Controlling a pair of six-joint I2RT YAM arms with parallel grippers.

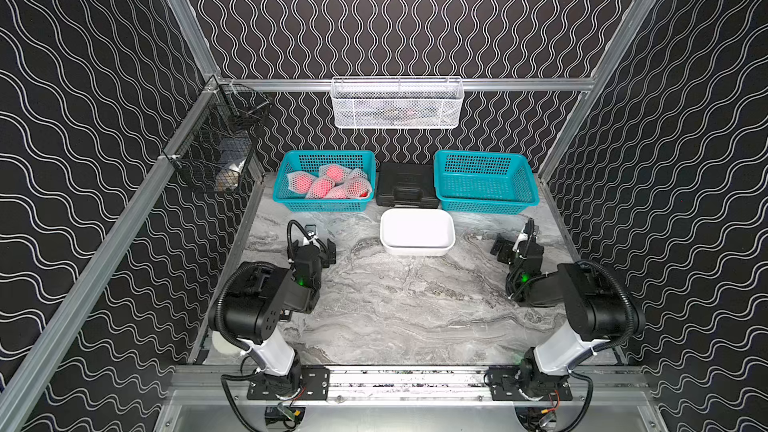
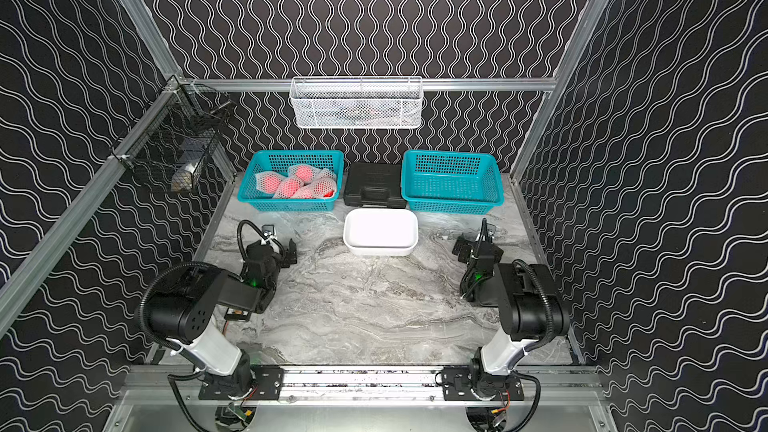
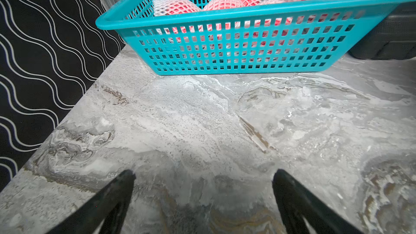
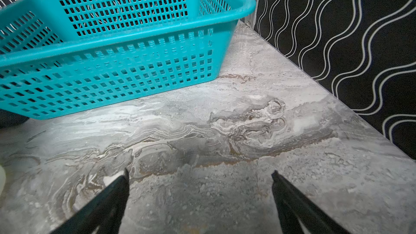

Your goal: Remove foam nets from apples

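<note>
Several red apples in white foam nets (image 1: 321, 186) lie together in the left teal basket (image 3: 242, 43) at the back of the table. The right teal basket (image 4: 112, 69) looks empty. In the middle sits a white tray (image 1: 417, 232), with nothing visible in it. My left gripper is open over bare table in front of the left basket, its fingers wide apart. Likewise open, my right gripper stands short of the right basket with only table surface between its fingers.
Between the baskets lies a black case (image 1: 407, 185). A white wire basket (image 1: 397, 104) hangs on the back wall, and a black wire basket (image 2: 172, 156) on the left side. The table's middle and front (image 2: 352, 312) are otherwise clear.
</note>
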